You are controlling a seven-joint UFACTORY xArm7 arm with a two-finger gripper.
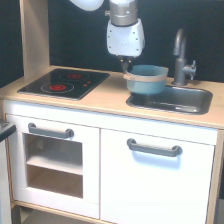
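A blue-grey pot (149,85) is over the back left part of the sink (188,98), its lower part hiding some of the basin. Whether the pot touches the sink or hangs just above it, I cannot tell. At the pot's left side, by a light brown handle, my gripper (127,72) points down and appears shut on the pot there. The fingers are small and dark in this view, so the exact hold is hard to make out.
A black stovetop (65,83) with red-ringed burners is bare at the left. A dark grey faucet (180,55) rises behind the sink, right of the pot. Wooden counter (105,96) lies clear between stove and sink. The white cabinet door (150,185) below is shut.
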